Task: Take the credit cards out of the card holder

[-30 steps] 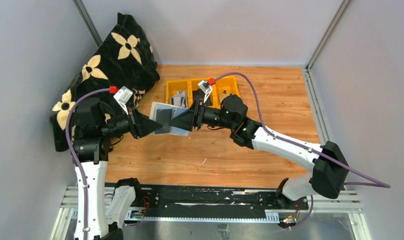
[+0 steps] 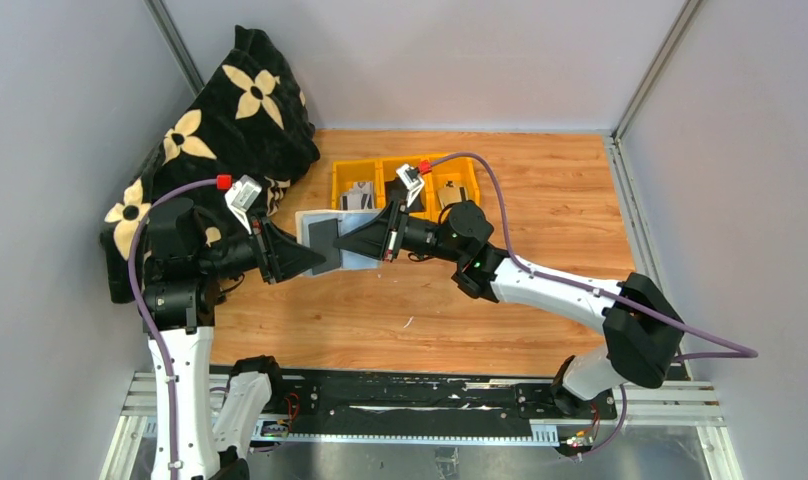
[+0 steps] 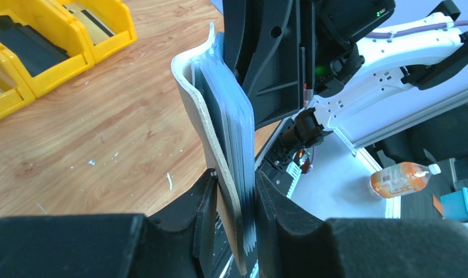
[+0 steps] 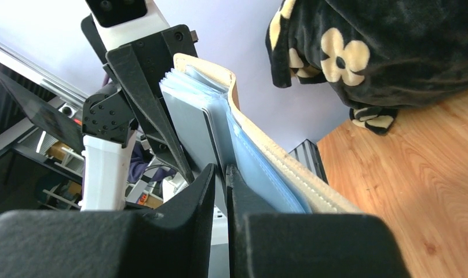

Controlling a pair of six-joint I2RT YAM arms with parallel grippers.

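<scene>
A card holder (image 2: 327,240) with a tan cover and clear blue sleeves full of cards is held in the air between both grippers. My left gripper (image 2: 310,256) is shut on one side of it; in the left wrist view the holder (image 3: 229,145) stands upright between those fingers. My right gripper (image 2: 356,243) is at its other side, and in the right wrist view its fingertips are at a grey card (image 4: 217,139) in the sleeves. These are nearly closed.
Yellow bins (image 2: 345,168) with grey items stand at the back. A dark floral cushion (image 2: 235,140) fills the back left. The wooden table is clear in front and at the right.
My right arm has shifted slightly, its upper link swinging toward the back, and the holder has turned a little. My left gripper has hardly moved.
</scene>
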